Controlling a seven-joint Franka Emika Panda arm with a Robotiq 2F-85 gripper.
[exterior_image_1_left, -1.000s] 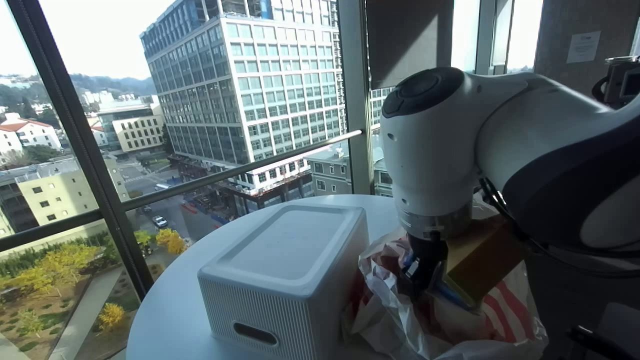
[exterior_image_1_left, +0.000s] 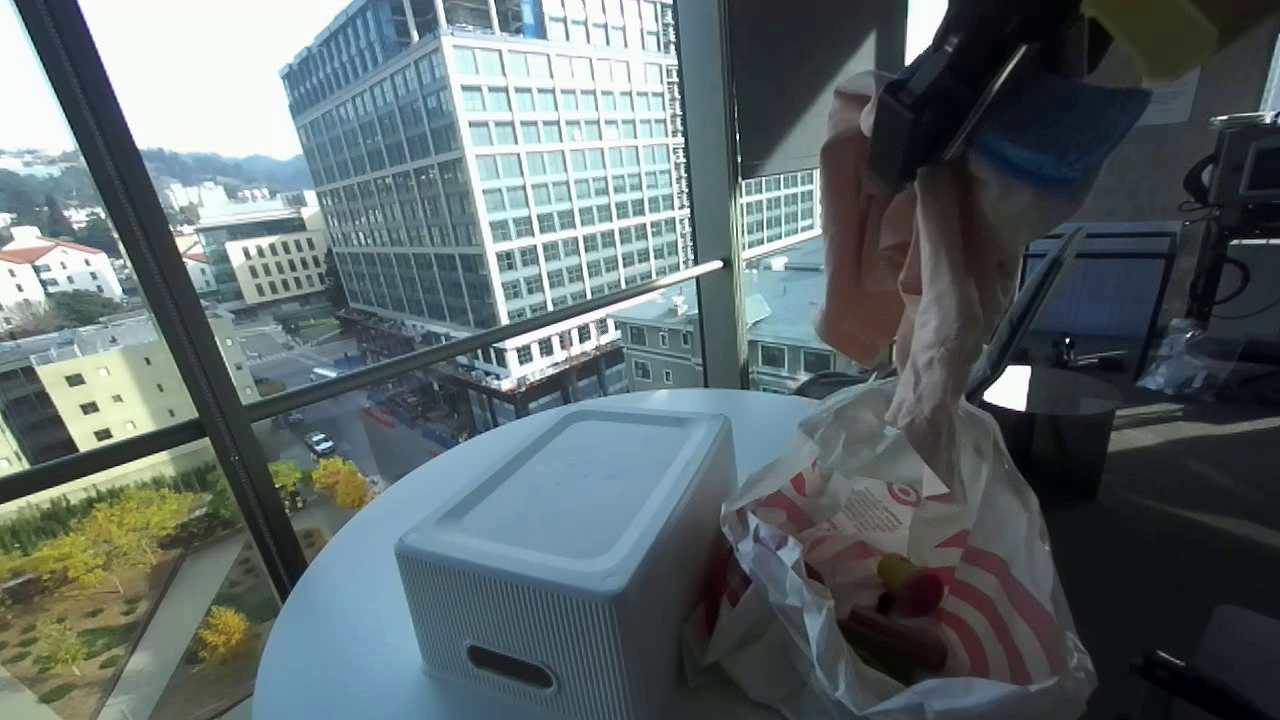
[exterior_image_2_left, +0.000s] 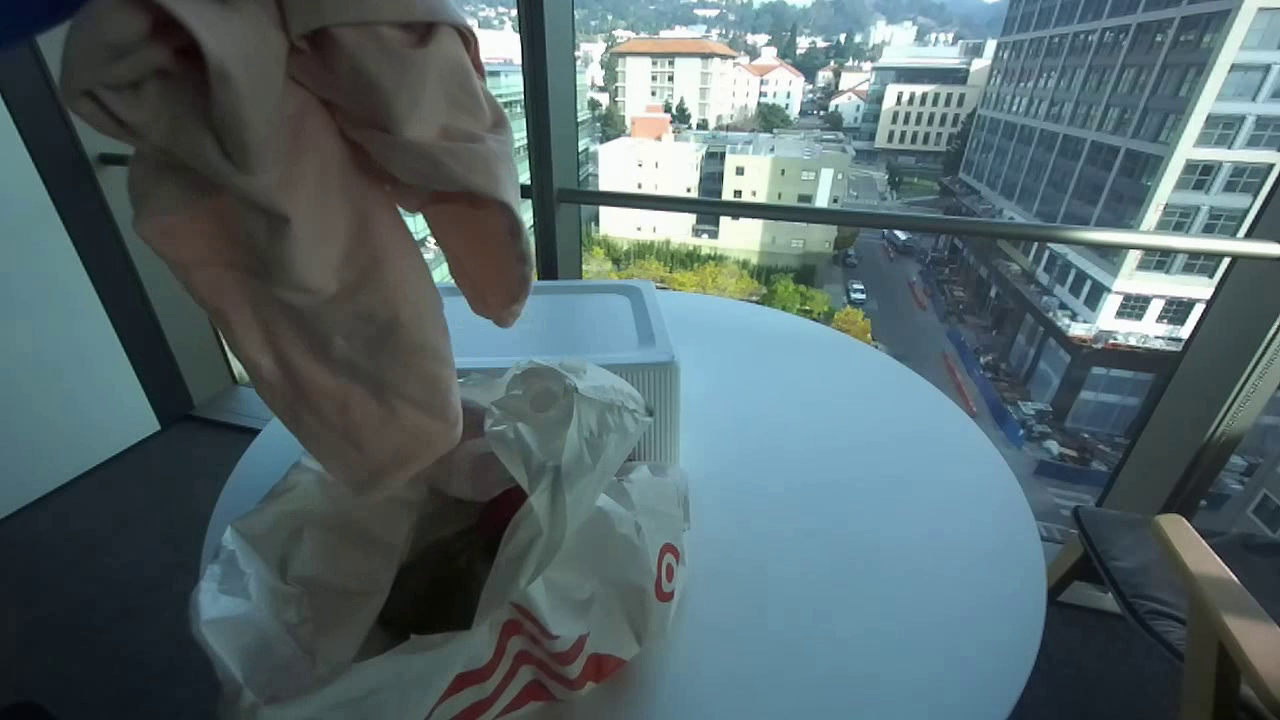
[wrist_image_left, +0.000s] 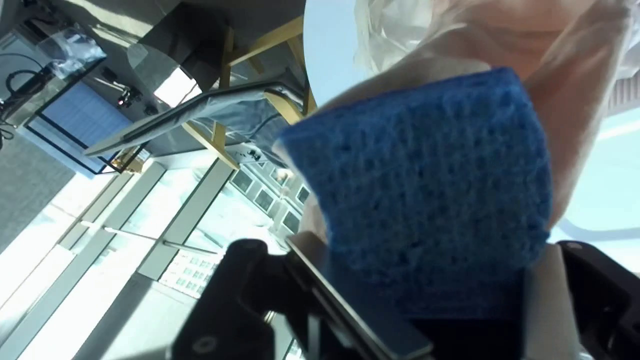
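My gripper (exterior_image_1_left: 948, 126) is raised above the plastic bag, shut on bunched fabric. A pale pink cloth (exterior_image_1_left: 864, 252) hangs from it in long folds. A blue textured sponge (wrist_image_left: 432, 180) is pinched along with it and fills the middle of the wrist view, between the dark fingers. In exterior view 2 the pink cloth (exterior_image_2_left: 300, 240) droops over the open white and red bag (exterior_image_2_left: 564, 636), and the gripper is out of sight. Inside the bag (exterior_image_1_left: 1020, 576) lie a red and yellow item (exterior_image_1_left: 914, 588) and darker things, hard to make out.
A white ribbed box (exterior_image_1_left: 540, 516) with a flat top stands right beside the bag on the round white table (exterior_image_2_left: 840, 504). In exterior view 2 the table's right side is bare. Windows, a rail and a chair (exterior_image_2_left: 1188, 588) surround it.
A second ago the gripper was down in the bag. It has since risen well above it, with the pink cloth now hanging from its fingers and a blue sponge held alongside.
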